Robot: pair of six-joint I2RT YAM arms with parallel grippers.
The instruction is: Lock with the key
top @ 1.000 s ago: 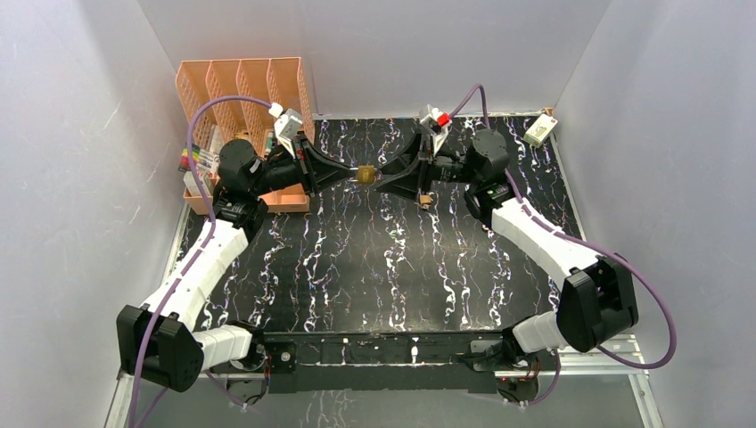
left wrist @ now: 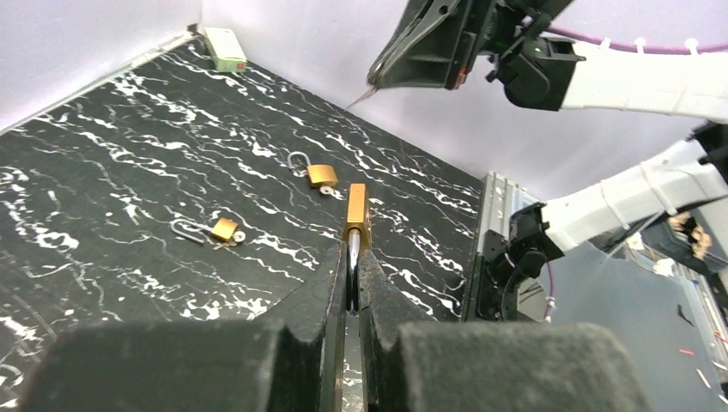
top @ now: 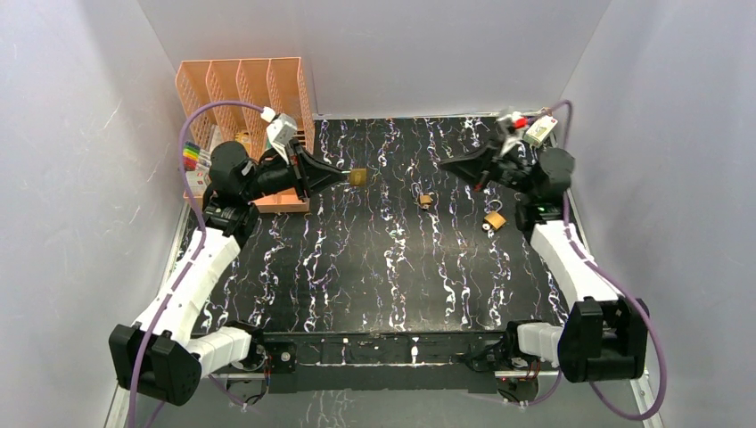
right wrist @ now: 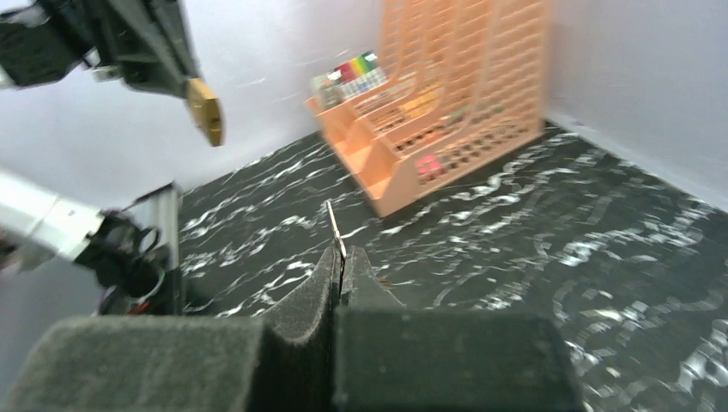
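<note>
A brass padlock (top: 357, 177) hangs in the air at centre left, my left gripper (top: 345, 176) shut on its shackle. From the left wrist view, the padlock's narrow side (left wrist: 358, 206) faces up above the fingertips. My right gripper (top: 441, 164) is well to the right, clear of that padlock, with its fingers closed. Between its fingers sits a thin metal key (right wrist: 334, 227), its blade pointing out past the tips. The rest of the key is hidden by the fingers. Its tip also shows in the left wrist view, below the right gripper.
Two more brass padlocks with raised shackles, a smaller one (top: 425, 201) and a larger one (top: 494, 220), lie on the black marbled table. An orange organizer (top: 283, 89) fills the back left. A small box (top: 539, 130) stands back right. The front middle is clear.
The right gripper was open at the padlock, and is now closed on the key. It has since swung right, and the key has come out of the padlock. The left arm has barely shifted.
</note>
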